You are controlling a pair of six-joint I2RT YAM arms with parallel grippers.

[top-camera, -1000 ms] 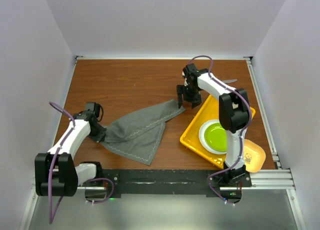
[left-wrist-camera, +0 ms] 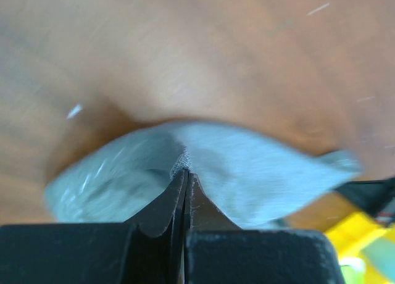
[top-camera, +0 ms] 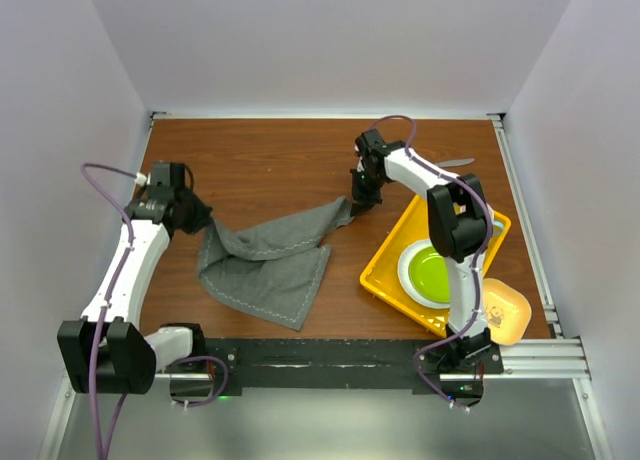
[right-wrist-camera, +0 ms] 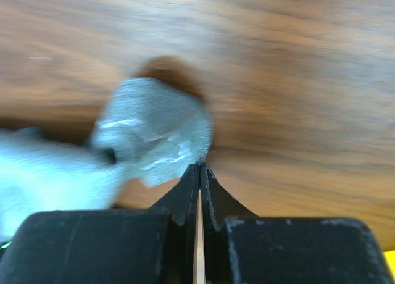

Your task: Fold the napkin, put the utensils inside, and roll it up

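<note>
The grey napkin (top-camera: 270,280) lies loosely folded on the wooden table, its left part raised toward my left gripper (top-camera: 205,220). That gripper is shut on a bunched edge of the cloth, which shows at its fingertips (left-wrist-camera: 184,176) in the left wrist view. My right gripper (top-camera: 355,205) is shut at the napkin's right end; in the right wrist view that corner (right-wrist-camera: 154,126) is pinched at the fingertips (right-wrist-camera: 191,176).
A yellow tray (top-camera: 380,285) with a green plate (top-camera: 428,275) on a white one stands at the right, partly under the right arm. A knife (top-camera: 455,163) lies behind it, an orange dish (top-camera: 505,310) in front. The back left of the table is clear.
My left gripper has moved up and back, lifting the napkin's left part with it. The right gripper has closed on the right corner and shifted slightly left.
</note>
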